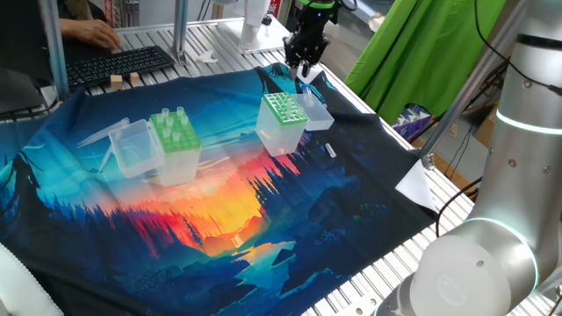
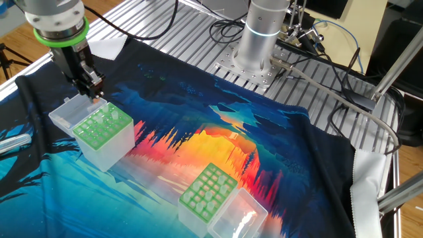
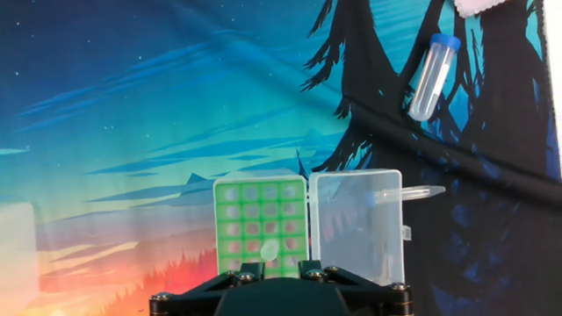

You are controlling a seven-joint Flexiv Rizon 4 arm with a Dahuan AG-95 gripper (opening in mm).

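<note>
My gripper stands open, its fingers apart at the bottom of the wrist view. Just ahead of them, slightly left of the middle of the gap, a translucent tip [image 3: 270, 250] shows over the green rack [image 3: 233, 211]. In exterior view 2 the gripper [image 2: 98, 98] is above the back edge of this box [image 2: 109, 151], whose clear lid [image 2: 65, 114] lies open beside it. How deep the tip sits in its hole is hard to see. A second tip box [image 2: 198, 215] with a green top stands apart, several tips upright in it.
A blue-capped tube [image 3: 430, 79] lies on the dark cloth beyond the lid. Another clear tube [image 3: 426, 192] lies by the lid. The second box's open lid [image 1: 136, 147] has loose tips near it. The cloth's middle is free.
</note>
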